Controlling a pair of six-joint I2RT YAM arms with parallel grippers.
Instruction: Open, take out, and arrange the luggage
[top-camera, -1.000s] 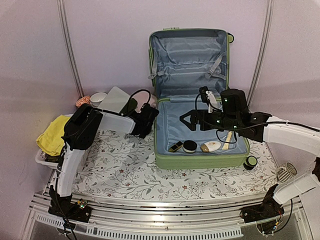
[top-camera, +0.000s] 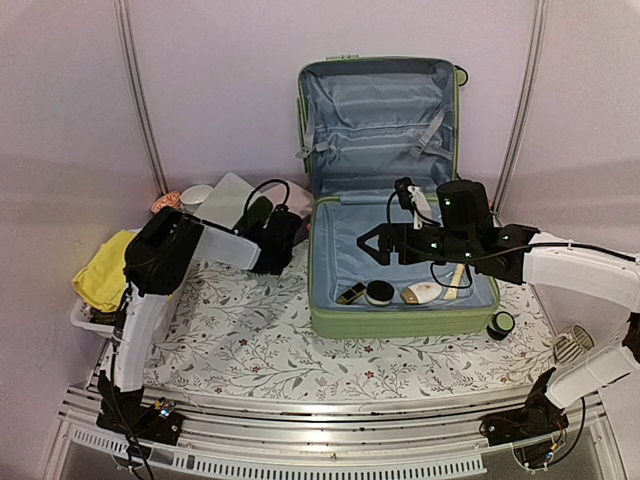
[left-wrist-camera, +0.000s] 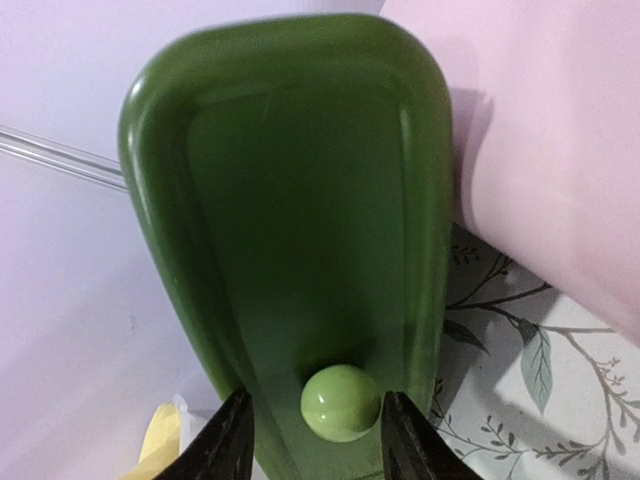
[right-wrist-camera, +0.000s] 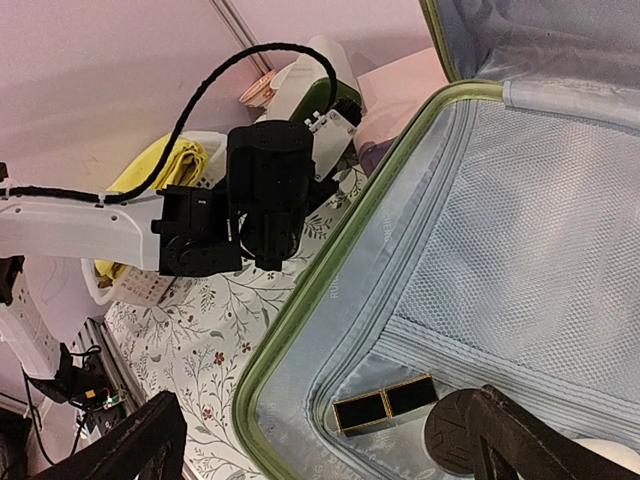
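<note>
The green suitcase (top-camera: 400, 322) lies open, with a gold-trimmed black box (top-camera: 351, 294), a round black tin (top-camera: 379, 292), a white-gold item (top-camera: 420, 292) and a pale tube inside. My left gripper is part open at a dark green tray (left-wrist-camera: 270, 190) with a round knob (left-wrist-camera: 340, 400) between and just beyond its fingertips; contact is unclear. A pink object (left-wrist-camera: 550, 130) sits beside it. My right gripper (top-camera: 380, 245) stands open over the suitcase's interior.
A white basket (top-camera: 92, 316) with a yellow cloth (top-camera: 105, 270) is at the left. A white bowl (top-camera: 197, 196) is at the back. A small dark jar (top-camera: 501, 325) and a striped cup (top-camera: 571, 345) sit at the right. The front middle table is clear.
My left gripper has moved slightly leftward along the back, away from the suitcase. The right arm has barely moved.
</note>
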